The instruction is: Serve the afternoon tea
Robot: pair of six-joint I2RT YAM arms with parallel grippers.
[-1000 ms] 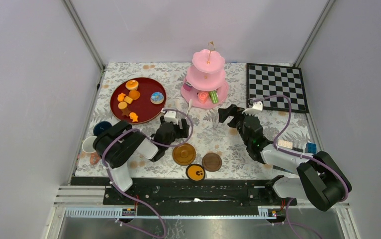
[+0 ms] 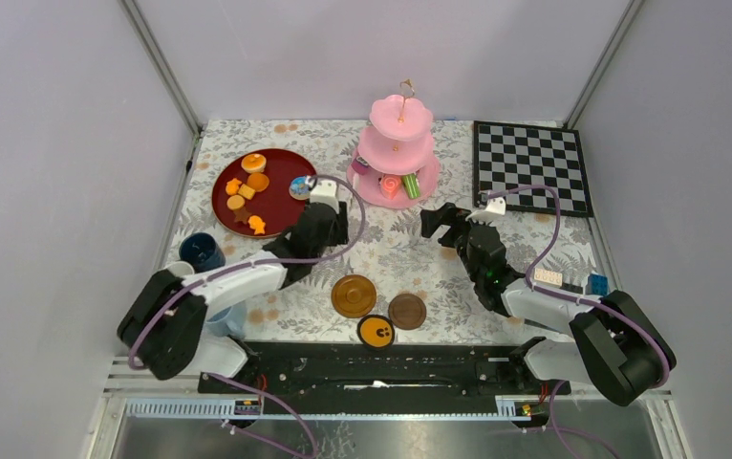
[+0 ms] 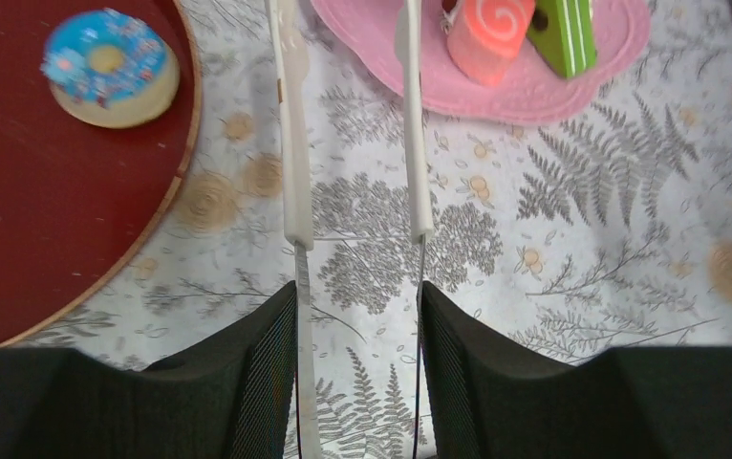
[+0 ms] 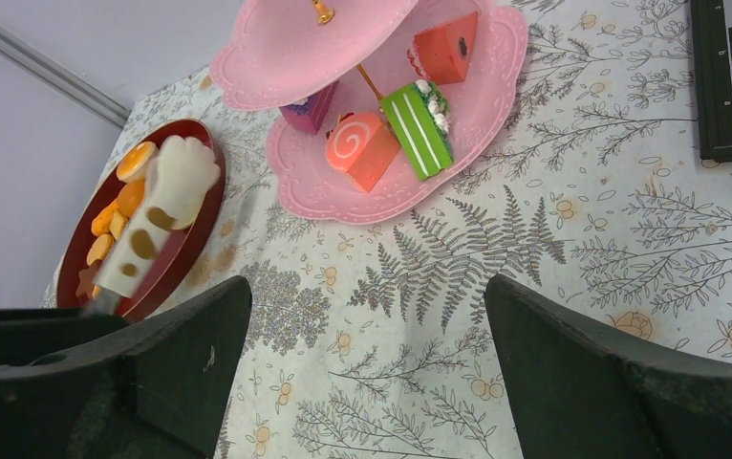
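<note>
White-armed tongs (image 3: 297, 191) reach forward from my left gripper, whose fingers lie against both arms from outside; the tongs' arms are spread with only the tabletop between them. In the right wrist view, the tongs' pale tip overlaps the dark red tray (image 4: 211, 186). A blue-iced donut (image 3: 109, 67) sits on that tray, left of the tongs, untouched. The pink tiered stand (image 2: 398, 153) carries a pink roll cake (image 4: 362, 148), a green cake slice (image 4: 418, 129) and other cakes on its bottom tier. My right gripper stands open and empty in front of the stand.
Several small yellow and orange treats (image 2: 247, 191) share the tray. Cups, including a dark blue one (image 2: 202, 251), stand at the left edge. Coasters, one brown (image 2: 354, 295), lie at the front middle; a chessboard (image 2: 531, 167) occupies the back right.
My left gripper has moved away from the front edge towards the tray and stand, bringing the tongs along. The right arm looks unmoved, and the treats and cakes keep their places.
</note>
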